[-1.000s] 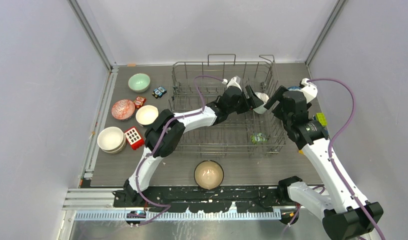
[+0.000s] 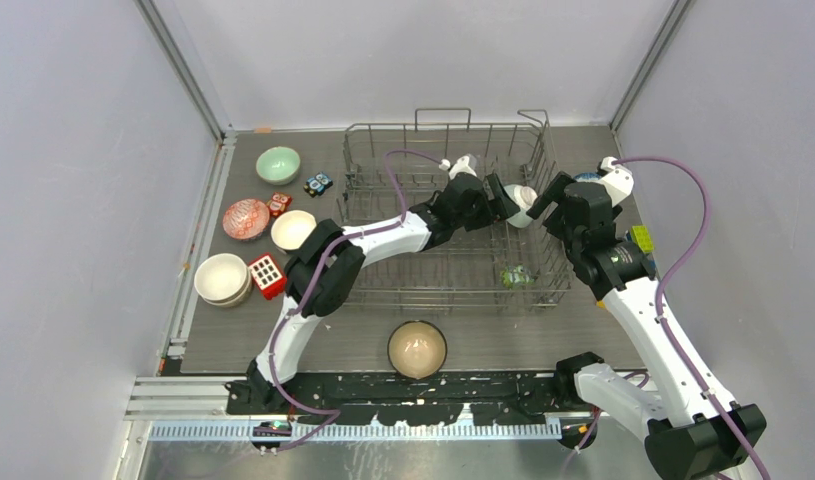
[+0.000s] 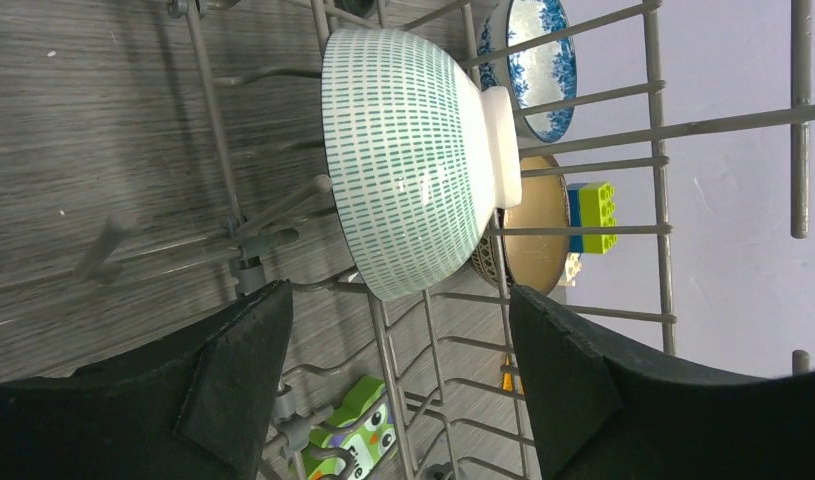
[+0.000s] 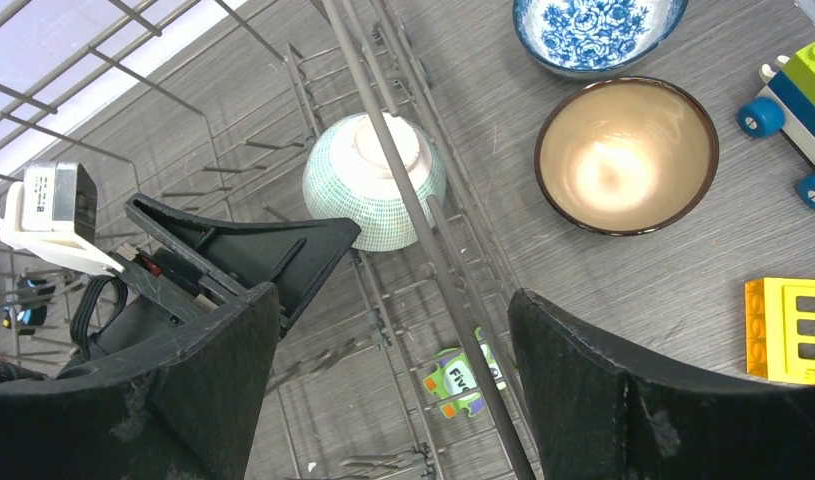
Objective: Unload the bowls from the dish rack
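Note:
A green-patterned white bowl stands on its side in the dish rack, at its right. My left gripper is just beside it, fingertips apart in its wrist view with rack wires behind; whether it grips anything is unclear. My right gripper stands open over the rack's right edge, with rack bars beneath.
Right of the rack lie a tan bowl, a blue-patterned bowl and toy bricks. More bowls stand left, another brown bowl in front. A green toy lies under the rack.
My left gripper and wrist have shifted very slightly near the bowl. The right arm looks unchanged.

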